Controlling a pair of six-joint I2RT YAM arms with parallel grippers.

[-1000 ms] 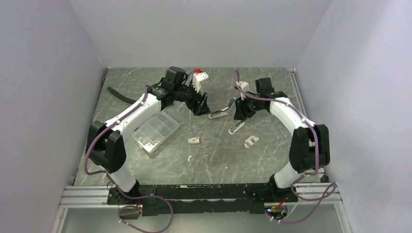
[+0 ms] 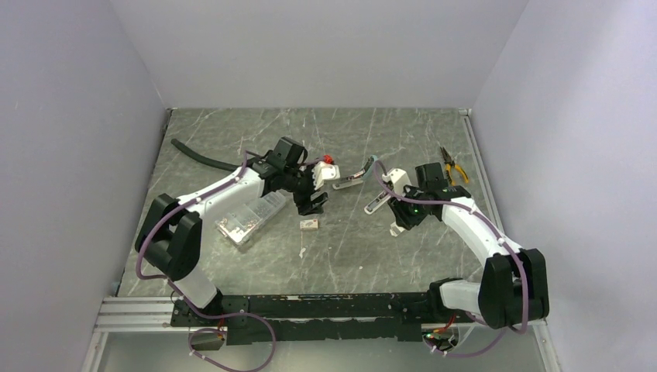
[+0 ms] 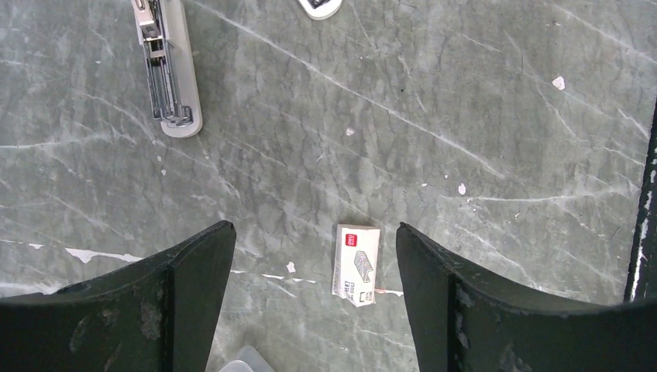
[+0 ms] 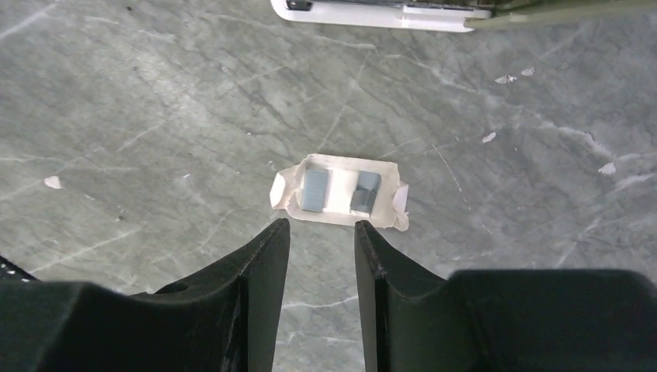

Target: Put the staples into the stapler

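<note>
An open stapler (image 2: pixel 349 183) lies at mid table, a second one (image 2: pixel 376 202) right of it. In the left wrist view, a small staple box (image 3: pixel 356 263) lies between and beyond the fingertips of my open left gripper. In the right wrist view, an opened paper box (image 4: pixel 341 190) holds two grey blocks of staples (image 4: pixel 314 188); my right gripper hangs just short of it, its fingers parted, nothing between them.
A clear compartment case (image 2: pixel 252 217) lies left, a long dark tube (image 2: pixel 197 156) behind it, pliers (image 2: pixel 453 165) at the back right. The front middle is mostly clear.
My right gripper has come forward and down over the opened staple box. My left gripper has also moved toward the front, near the small box.
</note>
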